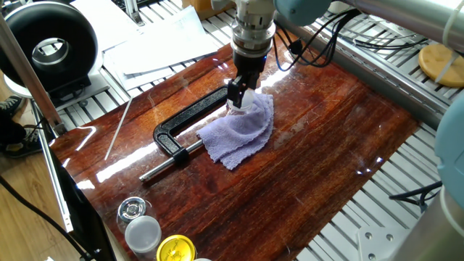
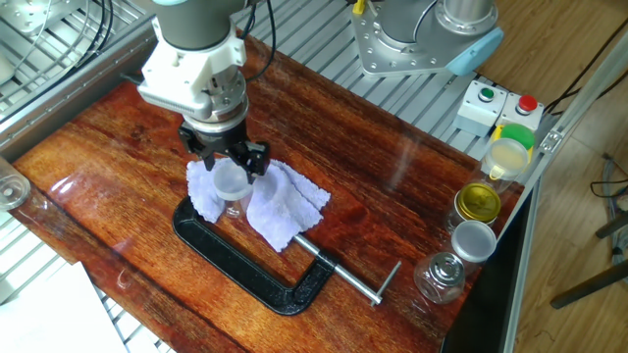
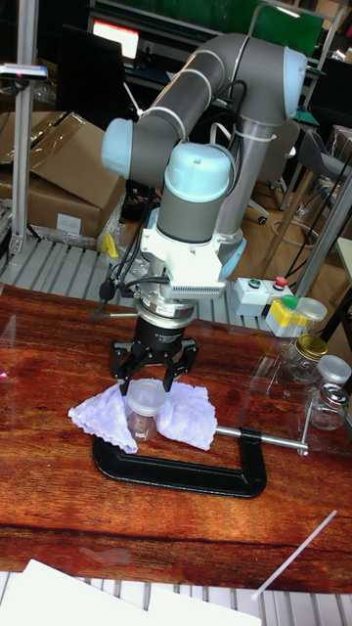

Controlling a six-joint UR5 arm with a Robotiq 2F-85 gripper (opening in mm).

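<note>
A clear jar with a frosted white lid stands upright against a lavender cloth, which spreads out on either side of it. Directly over that lid is my gripper; its two black fingers are down at the lid, one to each side. A black C-clamp lies on the wooden table, its frame close to the jar and its steel screw reaching the cloth. From exterior view 1, the gripper hides part of the lid.
Several lidded jars stand near one table edge, including one with a gold lid and one with a white lid. White paper sheets lie off the table. Bare wood is free beside the cloth.
</note>
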